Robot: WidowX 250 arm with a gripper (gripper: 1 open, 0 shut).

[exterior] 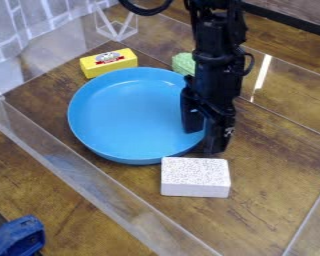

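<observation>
A black robot gripper point(207, 130) hangs from the top of the view, its lower end at the right rim of a blue round bowl point(129, 115). Its fingers are dark against the wood, and whether anything is between them is hard to make out. Just below it lies a white speckled block point(195, 177).
A yellow box point(108, 62) lies behind the bowl, and a green item point(184, 64) is partly behind the arm. A blue object point(16, 236) sits at the lower left. The wooden surface to the right is clear. A transparent edge runs along the left.
</observation>
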